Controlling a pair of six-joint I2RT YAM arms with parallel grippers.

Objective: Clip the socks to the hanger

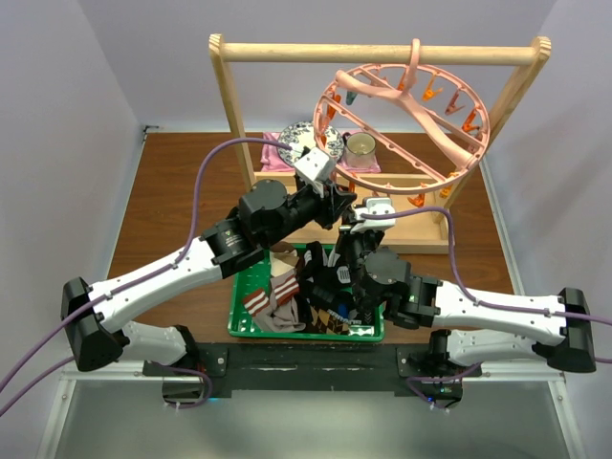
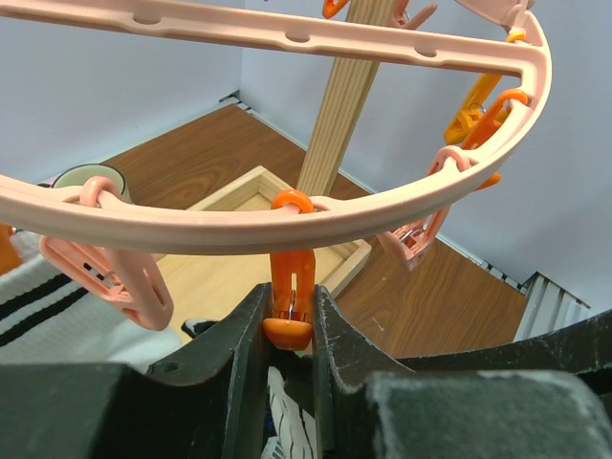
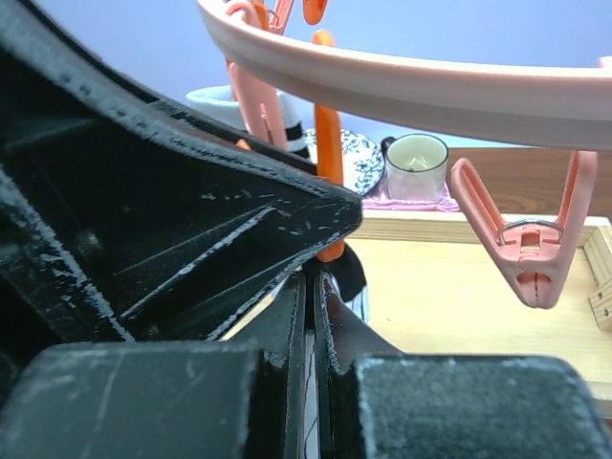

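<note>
The pink round hanger (image 1: pixel 402 182) hangs from the wooden rack, with clips around it. My left gripper is shut on an orange clip (image 2: pixel 292 268) hanging from the hanger's front rim; a pink clip (image 2: pixel 134 287) hangs beside it. Just below and behind, my right gripper is shut under that clip, and the left gripper's black finger crosses over it in the right wrist view. Dark and patterned cloth shows under the orange clip in the left wrist view; whether it is between the right fingers is hidden. More socks (image 1: pixel 282 301) lie in the green tray.
The wooden rack (image 1: pixel 229 105) stands at the back over a wooden base. Behind it are a patterned plate (image 1: pixel 292 139) and a mug (image 1: pixel 360 150) on pink cloth. A white striped sock (image 2: pixel 76 325) shows at the left. The two arms are close together over the tray (image 1: pixel 244 316).
</note>
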